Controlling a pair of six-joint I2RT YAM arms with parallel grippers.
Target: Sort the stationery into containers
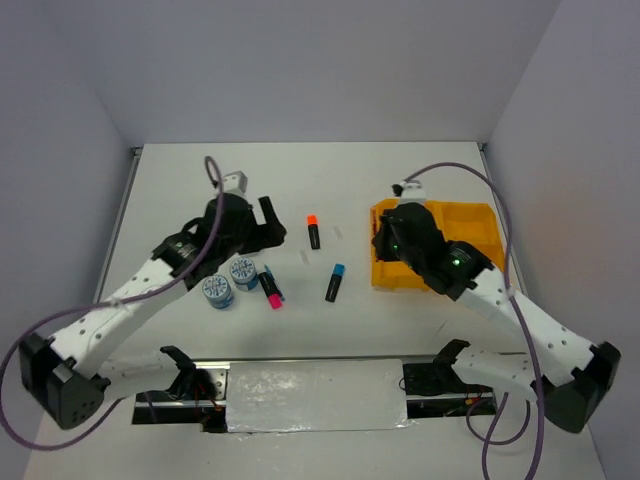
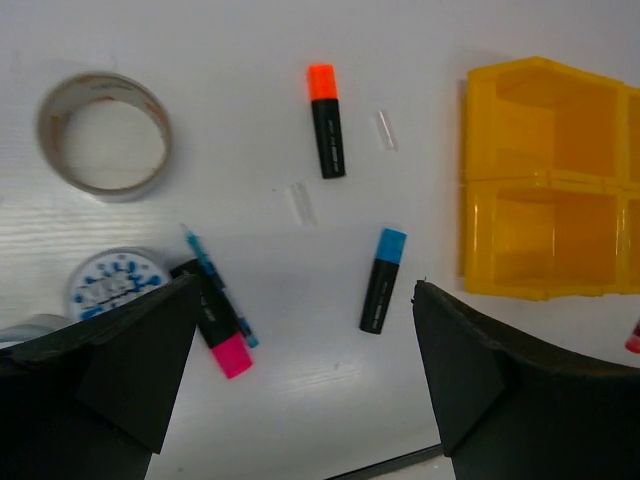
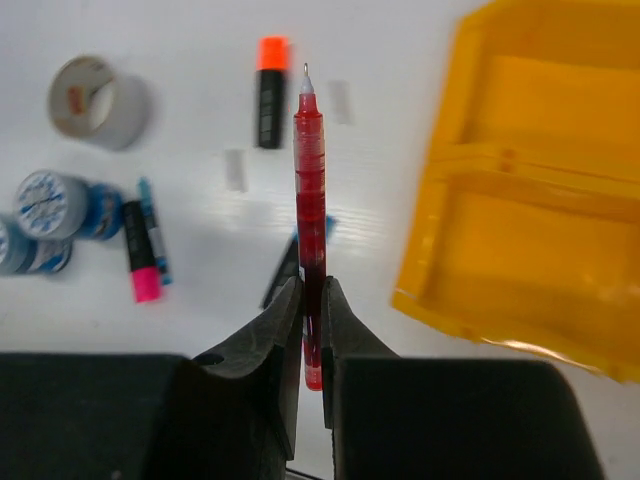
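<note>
My right gripper is shut on a red pen [image 3: 310,180], held upright in its wrist view, at the left edge of the yellow divided container [image 1: 460,225]. My left gripper [image 1: 267,220] is open above the left of the table. On the table lie an orange-capped highlighter [image 2: 327,130], a blue-capped one [image 2: 380,285], a pink-capped one [image 2: 225,340], a blue pen [image 2: 225,290], two blue-labelled round tubs [image 1: 243,272] [image 1: 218,291] and a tape roll [image 2: 105,135].
Two small clear pieces [image 2: 301,204] [image 2: 386,129] lie mid-table. The back of the white table [image 1: 310,175] is clear.
</note>
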